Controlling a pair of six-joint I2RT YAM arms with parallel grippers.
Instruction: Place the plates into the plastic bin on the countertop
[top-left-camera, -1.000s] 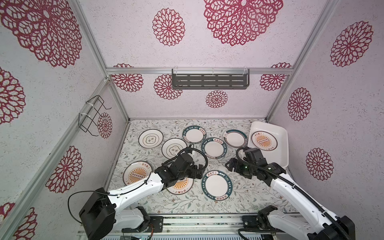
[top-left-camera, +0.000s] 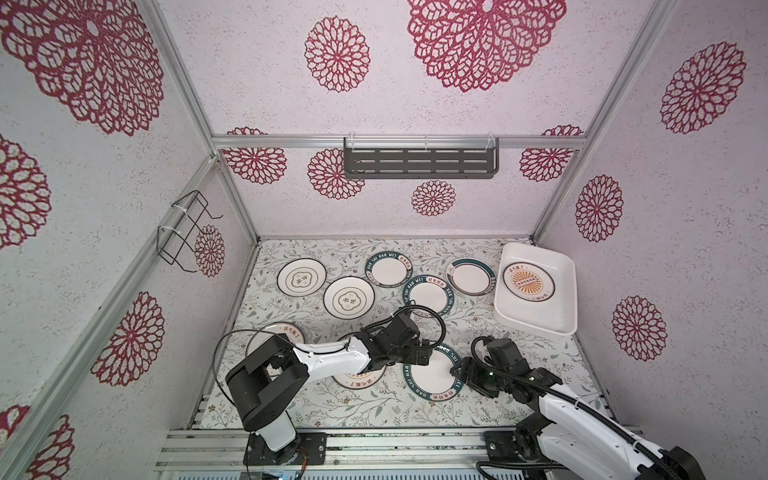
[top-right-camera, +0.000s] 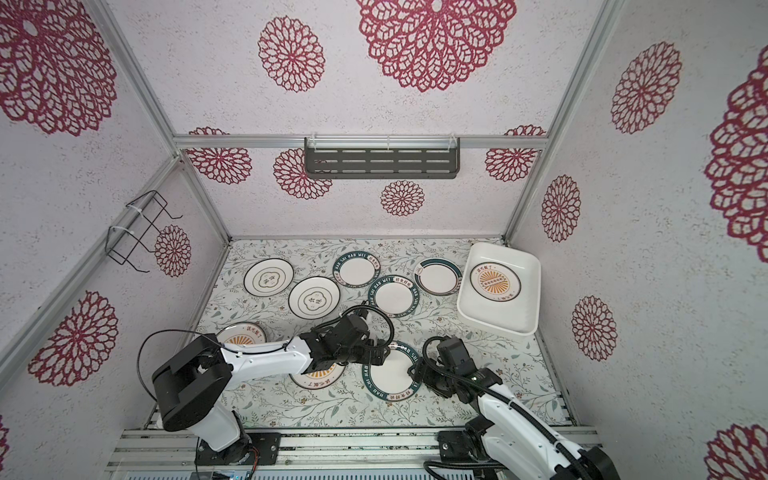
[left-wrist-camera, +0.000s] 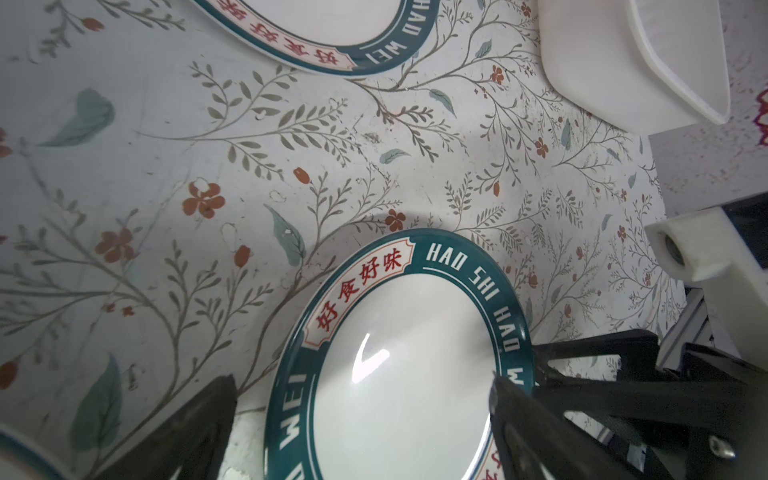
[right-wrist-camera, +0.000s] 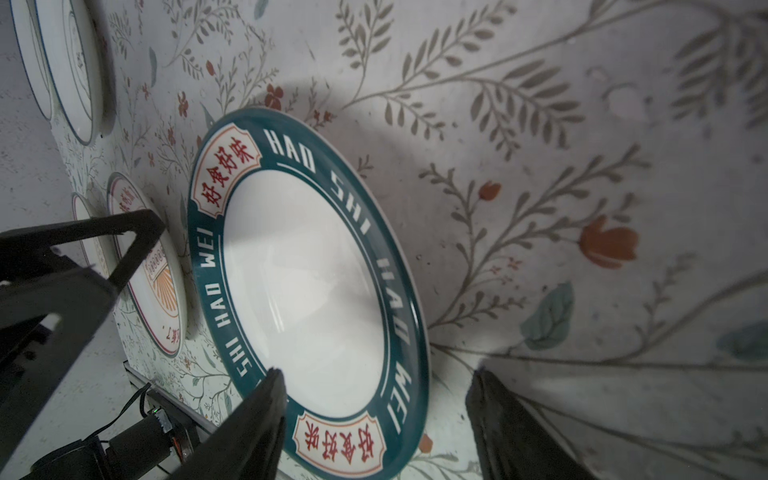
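Observation:
A green-rimmed plate (top-left-camera: 433, 376) lies flat on the countertop between my two grippers. At its left upper side, my left gripper stands open over the plate, its fingers wide apart. My right gripper is at the opposite rim, open; the rim shows between its fingers, but contact cannot be told. The white plastic bin (top-left-camera: 564, 312) at the back right holds an orange sunburst plate (top-left-camera: 529, 281). Behind lie three more green-rimmed plates (top-left-camera: 427, 296) and two dark-rimmed plates (top-left-camera: 349, 297). Sunburst plates (top-right-camera: 241, 333) are partly hidden by the left arm.
A dark slotted shelf (top-left-camera: 421, 163) hangs on the back wall and a wire rack (top-left-camera: 182, 230) on the left wall. Bare patterned countertop (top-left-camera: 512, 409) lies in front of the bin, partly under the right arm.
My right gripper has come forward and down from near the bin to the front plate's right rim. The left gripper has shifted right toward that plate. The plates appear unmoved.

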